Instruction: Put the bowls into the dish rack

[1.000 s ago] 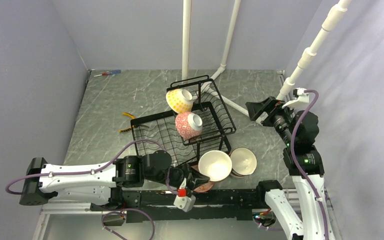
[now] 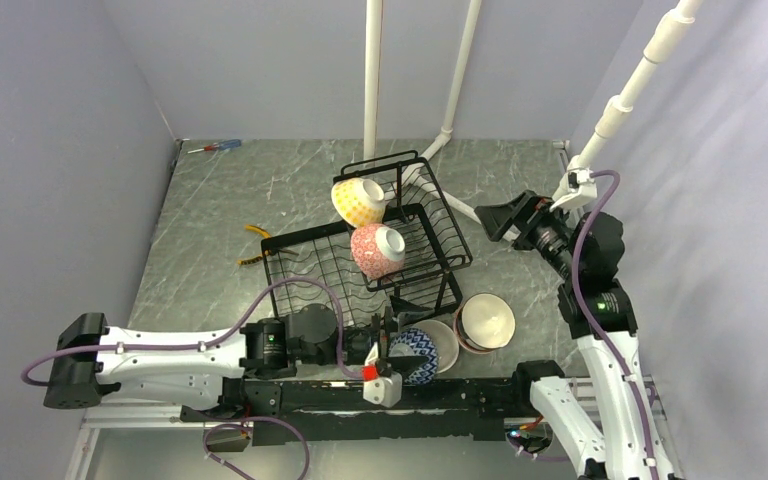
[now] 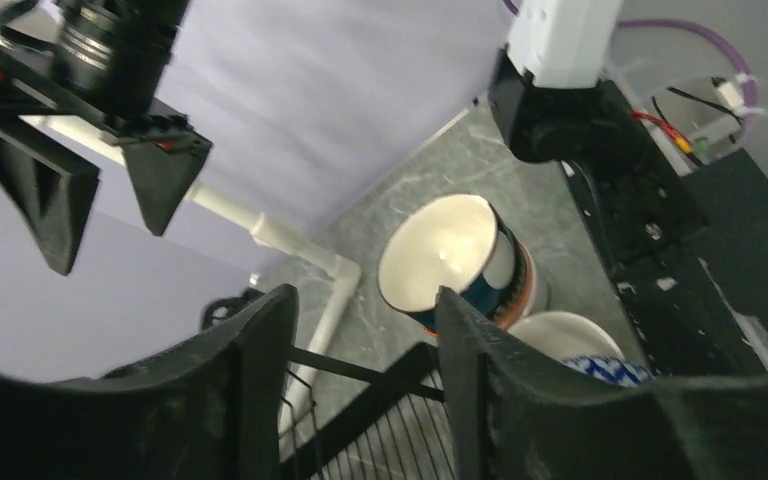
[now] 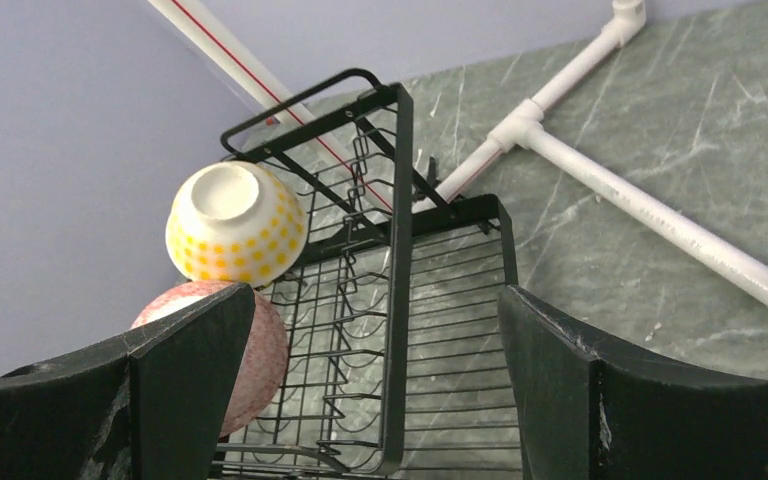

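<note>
A yellow-dotted bowl (image 2: 356, 203) and a pink bowl (image 2: 374, 252) rest tilted in the black dish rack (image 2: 446, 262). By the bottom right of the rack lie a stack topped by a cream bowl (image 2: 487, 321), a white bowl (image 2: 443, 343) and a blue-patterned bowl (image 2: 415, 362). My left gripper (image 2: 392, 335) is open over the blue-patterned bowl, its fingers blurred and empty in the left wrist view. My right gripper (image 2: 501, 216) hangs open and empty to the right of the rack, facing it in the right wrist view.
White pipes (image 4: 660, 215) run behind and right of the rack. Pliers (image 2: 252, 258) lie left of it, a screwdriver (image 2: 216, 145) at the back left. The floor at the left is fairly clear.
The white bowl that stood higher at my left gripper is now lower, beside the blue-patterned one; the left gripper has shifted and turned. The right arm has moved slightly left.
</note>
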